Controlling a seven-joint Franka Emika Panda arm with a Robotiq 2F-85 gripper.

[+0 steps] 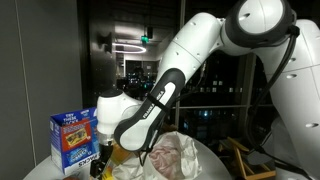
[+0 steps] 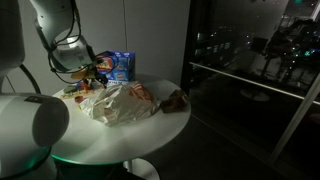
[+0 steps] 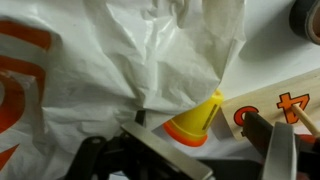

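Observation:
My gripper stands open in the wrist view, one silver fingertip (image 3: 168, 152) to the left and the other to the right. Between and just beyond them is a small yellow object with an orange-red base (image 3: 186, 132), its upper part beside a crumpled white plastic bag (image 3: 130, 60). A wooden piece with printed numbers (image 3: 268, 104) lies right of it, close to the right finger. In exterior view 2 the gripper (image 2: 84, 80) is low over the table's far left side, at the bag (image 2: 118, 104). The fingertips are hard to make out there.
A blue and red box (image 1: 74, 141) stands on the table beside the gripper. A black round object (image 3: 308, 20) sits at the wrist view's upper right. Right of the bag lies a dark brown item (image 2: 174, 102). The table's near part (image 2: 110, 145) is bare.

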